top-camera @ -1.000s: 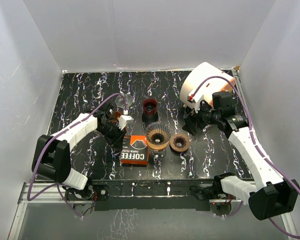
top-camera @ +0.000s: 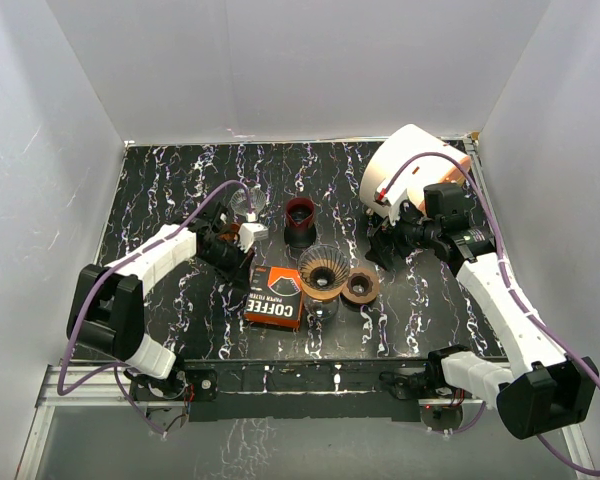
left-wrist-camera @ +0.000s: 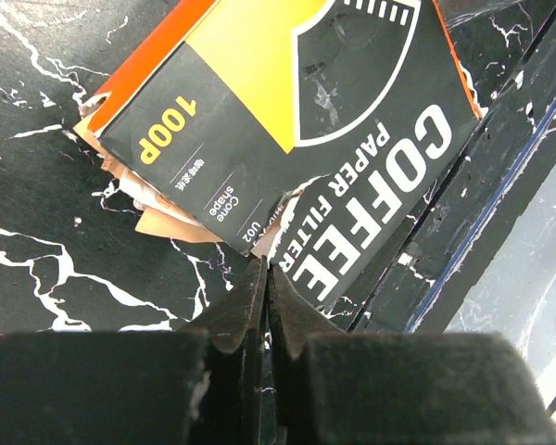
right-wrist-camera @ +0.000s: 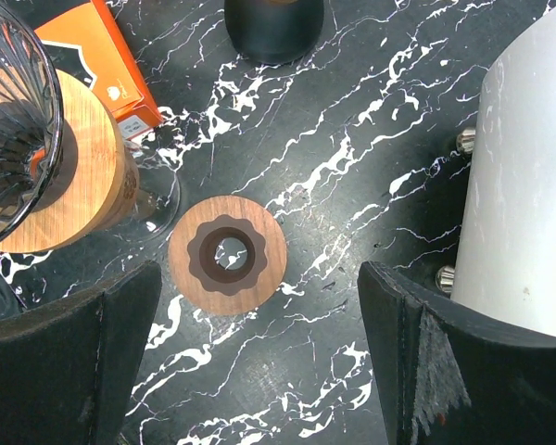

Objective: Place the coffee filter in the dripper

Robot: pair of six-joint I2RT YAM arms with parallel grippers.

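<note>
The coffee filter box (top-camera: 274,295) lies on the table left of the dripper, and in the left wrist view its lettered face (left-wrist-camera: 250,120) has a torn lower edge. Brown and white filter paper (left-wrist-camera: 171,222) pokes out of the box's open left end. My left gripper is shut at the torn edge with nothing between its fingers; the paper is outside them. The glass dripper (top-camera: 322,268) with its wooden collar stands right of the box, its ribbed cone (right-wrist-camera: 18,130) appearing empty. Over free table, my right gripper is open and empty.
A round wooden ring (right-wrist-camera: 227,255) lies right of the dripper. Behind stand a dark red cup on a black base (top-camera: 300,222) and a clear glass piece (top-camera: 247,201). A large white cylinder (top-camera: 415,175) fills the back right.
In closing, my left gripper missed the filter paper at the box's torn edge and caught nothing. The box and the neighbouring dripper have shifted slightly right in the top view. The right arm stays put.
</note>
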